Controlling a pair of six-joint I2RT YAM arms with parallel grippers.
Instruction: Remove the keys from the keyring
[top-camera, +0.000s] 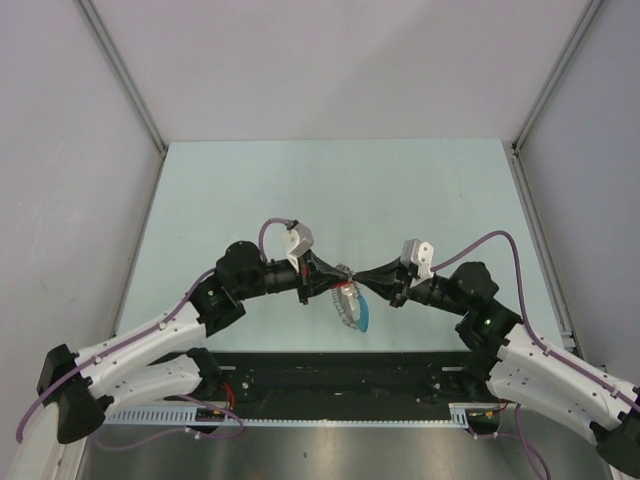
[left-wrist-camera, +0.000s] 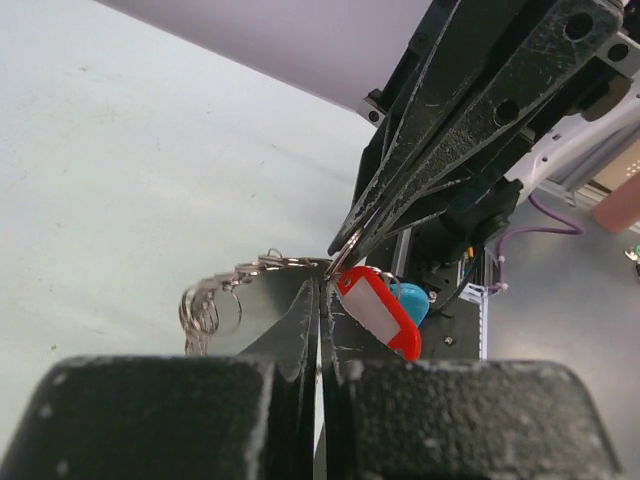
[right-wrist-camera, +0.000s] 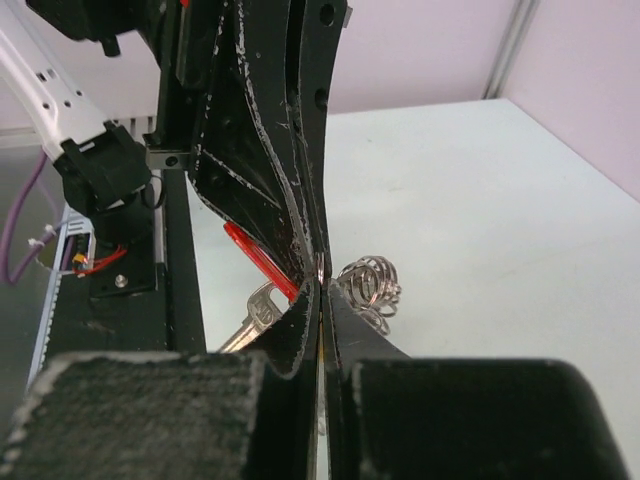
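Observation:
My left gripper (top-camera: 336, 278) and my right gripper (top-camera: 358, 277) meet over the middle near edge of the mat, both shut, tips at the keyring. In the left wrist view a coiled metal chain (left-wrist-camera: 205, 300), a red tag (left-wrist-camera: 385, 320) and a blue piece (left-wrist-camera: 410, 298) hang around the fingertips; thin metal runs into the tips of both grippers. In the right wrist view a silver key (right-wrist-camera: 258, 318) hangs beside the coiled rings (right-wrist-camera: 370, 290). Exactly which piece each gripper pinches is hard to tell.
The pale mat (top-camera: 230, 190) is clear behind and beside the arms. A dark rail (top-camera: 330, 380) runs along its near edge, and walls stand at both sides and the back.

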